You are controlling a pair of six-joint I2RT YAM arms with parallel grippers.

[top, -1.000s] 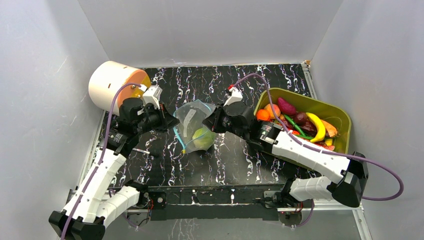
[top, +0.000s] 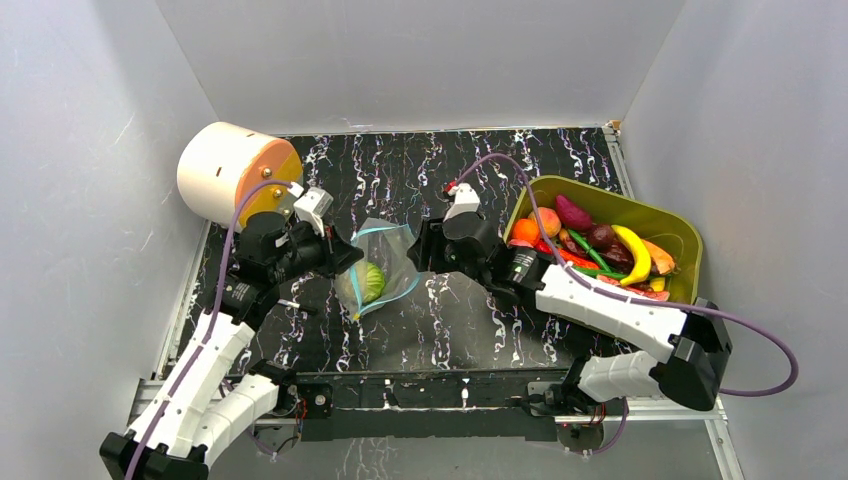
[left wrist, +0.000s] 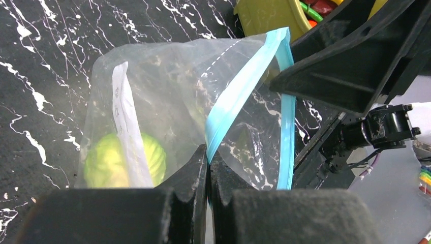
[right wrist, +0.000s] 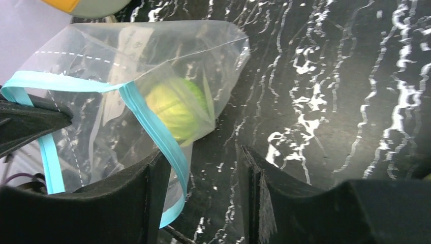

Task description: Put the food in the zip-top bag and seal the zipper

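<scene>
A clear zip top bag (top: 386, 246) with a light-blue zipper strip (left wrist: 231, 101) hangs between my two grippers, its mouth spread apart. Inside it, low down, lies a green cabbage-like food item (right wrist: 178, 109). My left gripper is shut on the zipper strip at one side of the mouth. Opposite it, my right gripper stands part open. The other stretch of strip passes between its fingers, close to the left finger (right wrist: 155, 178) in the right wrist view, with a clear gap to the other finger.
An olive-green bin (top: 686, 232) of assorted fruit and vegetables stands at the right. A white-and-orange cylinder (top: 225, 170) sits at the back left. Near the left arm lies a thin pen-like item (top: 297, 305). The marbled table is bare at the back and front middle.
The bag's body and the cabbage have swung from the right gripper's side toward the left one. The right gripper has shifted slightly left; its fingers now stand apart.
</scene>
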